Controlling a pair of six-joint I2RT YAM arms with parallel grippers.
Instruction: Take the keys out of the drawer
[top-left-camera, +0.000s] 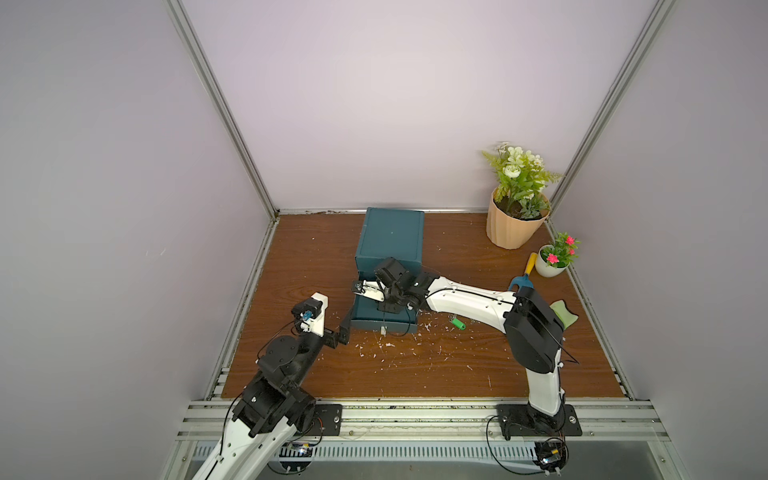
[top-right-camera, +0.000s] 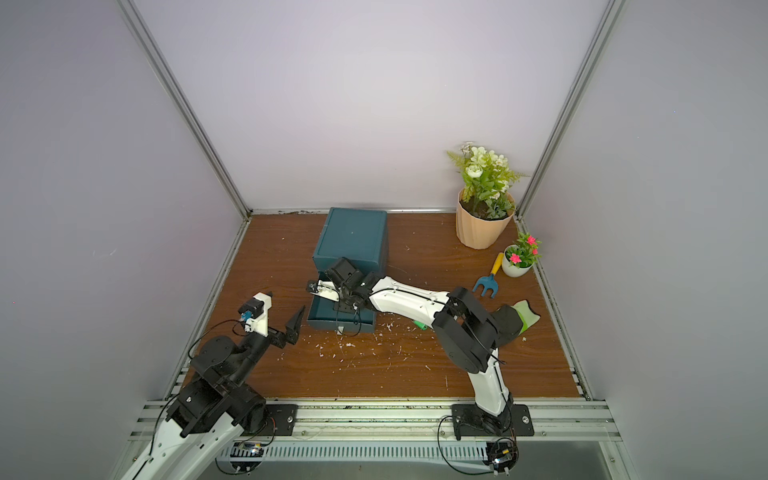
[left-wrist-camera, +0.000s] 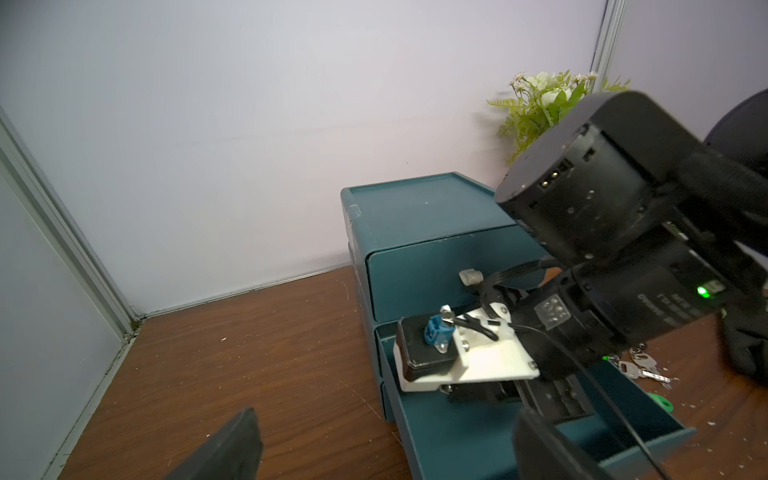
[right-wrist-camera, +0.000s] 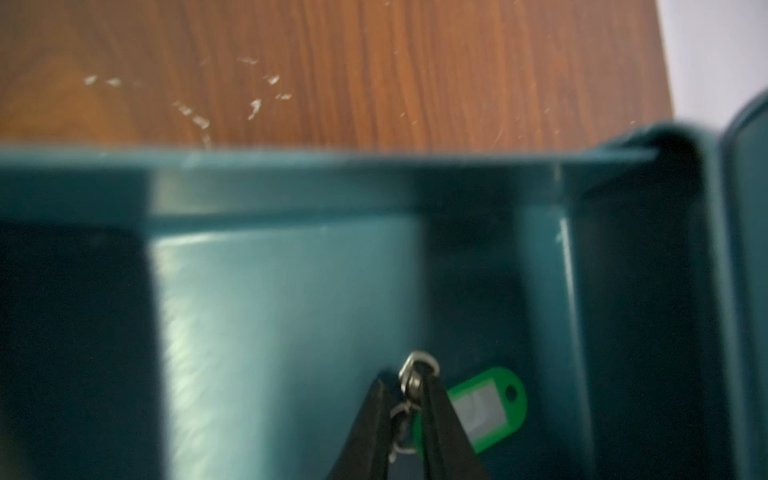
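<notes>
The dark teal drawer (top-left-camera: 385, 326) stands pulled out from its cabinet (top-left-camera: 390, 232). Inside, the right wrist view shows a green key tag (right-wrist-camera: 512, 385) and a metal ring with key parts (right-wrist-camera: 417, 360). My right gripper reaches down into the drawer, its fingertips close together with a narrow gap. Metal from the keys shows at and between the tips; whether it is gripped cannot be told. My left gripper stands open and empty, left of the drawer front, its fingers blurred.
More keys (left-wrist-camera: 640, 366) with a green tag (top-left-camera: 458, 323) lie on the table right of the drawer. Paper-like scraps litter the front. Two flower pots (top-left-camera: 516, 228) (top-left-camera: 550, 266), a blue fork (top-left-camera: 521, 282) and a green cloth (top-left-camera: 565, 314) occupy the right side. Left table is clear.
</notes>
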